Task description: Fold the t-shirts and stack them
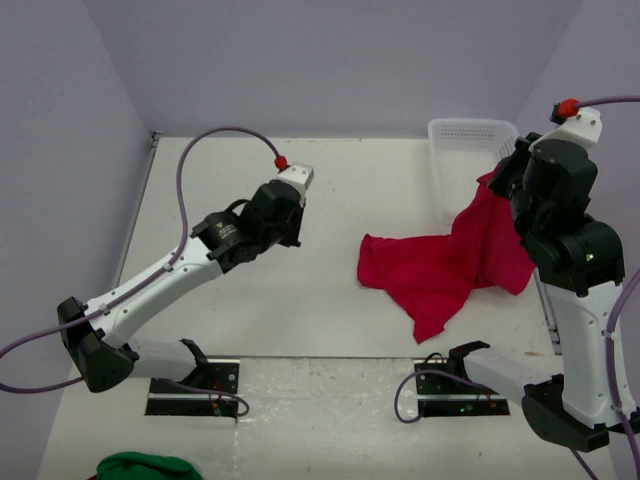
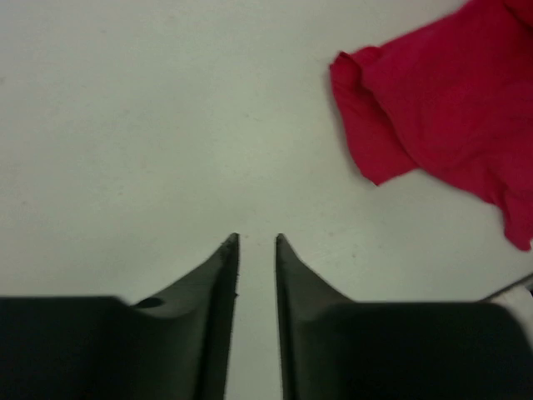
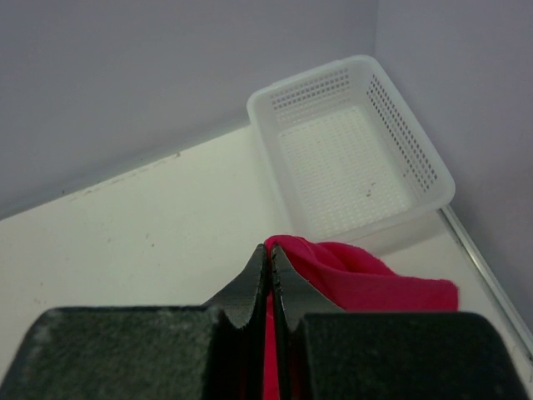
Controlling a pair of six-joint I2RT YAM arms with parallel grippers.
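Note:
The red t-shirt [image 1: 420, 275] lies crumpled on the right half of the white table, with one end raised to my right gripper [image 1: 500, 175]. That gripper is shut on the red cloth, seen at its fingertips in the right wrist view. My left gripper [image 1: 295, 235] hangs over bare table to the left of the shirt, part open with nothing between its fingers; in the left wrist view the shirt [image 2: 441, 108] is ahead of it to the right.
A white plastic basket [image 1: 465, 135] stands empty at the back right, near the side wall. The table's left and middle are clear. A green cloth [image 1: 145, 467] lies at the bottom left.

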